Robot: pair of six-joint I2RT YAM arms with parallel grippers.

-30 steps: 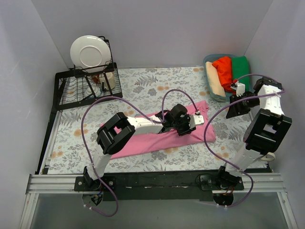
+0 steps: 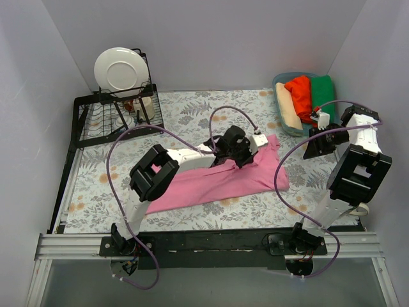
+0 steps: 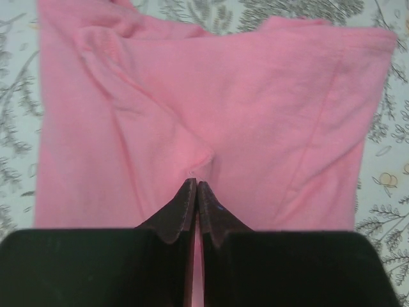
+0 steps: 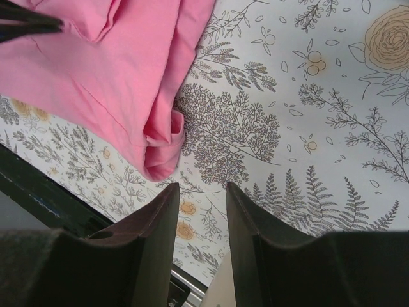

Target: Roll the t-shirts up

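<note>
The pink t-shirt [image 2: 214,185] lies spread across the middle of the table, partly covered by my left arm. Its right edge is folded and rumpled, with a raised crease [image 3: 192,144] in the left wrist view. Over that part of the cloth my left gripper is shut, its tips at the end of the crease; no cloth shows between them. In the right wrist view, the shirt's near corner [image 4: 163,157] curls up. My right gripper stands part open over bare table to the right of the shirt, empty.
A blue bin [image 2: 281,114] at the back right holds orange, green and cream cloths. The black dish rack [image 2: 96,121] with a white plate [image 2: 121,70] fills the back left. Patterned table lies bare behind the shirt. A mug [image 2: 360,210] sits near the right arm.
The right arm looks still, and the shirt's outline is much the same.
</note>
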